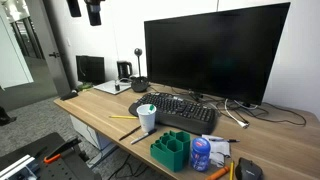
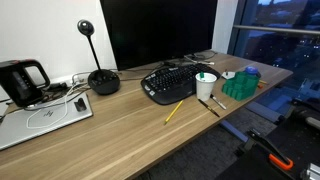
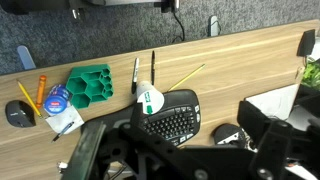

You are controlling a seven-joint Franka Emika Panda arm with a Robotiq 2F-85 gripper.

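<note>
High above the desk, at the upper left of exterior view 1, my gripper (image 1: 84,17) stands open with its dark fingers apart and nothing between them. Far below it, a white cup (image 1: 147,120) stands on the wooden desk with something green at its top. To its right in that view are a green compartment holder (image 1: 171,150) and a blue can (image 1: 200,154). Lying loose are a yellow pencil (image 3: 187,76), dark pens (image 3: 135,74) and an orange marker (image 3: 41,90). The holder's compartments (image 3: 90,84) look empty in the wrist view.
A black keyboard (image 1: 175,112) lies behind the cup, with a large monitor (image 1: 215,50) beyond. A mouse (image 1: 248,169) sits near the blue can, and cables run across the desk. Bare desk (image 2: 110,135) stretches along the near left in exterior view 2.
</note>
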